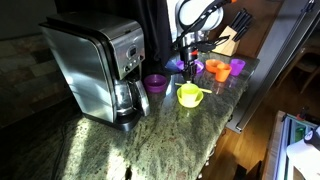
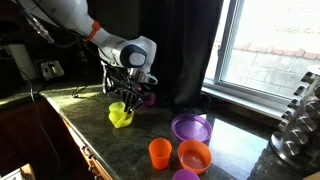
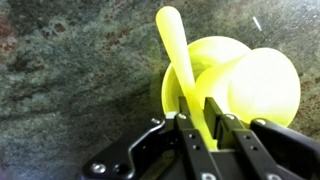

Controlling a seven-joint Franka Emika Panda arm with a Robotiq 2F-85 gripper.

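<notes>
My gripper is shut on a yellow spoon (image 3: 175, 40), which slants between the fingers. Beneath it in the wrist view lies a yellow bowl (image 3: 175, 93) with a yellow cup (image 3: 265, 85) in or over it. Exterior view 1 has the yellow bowl (image 1: 190, 98) on the counter, the gripper (image 1: 191, 79) just above and behind it. From the other side, the arm reaches down over the bowl (image 2: 121, 119) too. Whether the spoon touches the bowl or cup, I cannot tell.
A coffee maker (image 1: 112, 70) stands at the left, near a purple bowl (image 1: 155, 83). Orange cup (image 2: 160, 153), orange bowl (image 2: 194, 156) and purple plate (image 2: 191, 127) are on the counter's other side. The front stretch of counter (image 1: 130, 150) is clear.
</notes>
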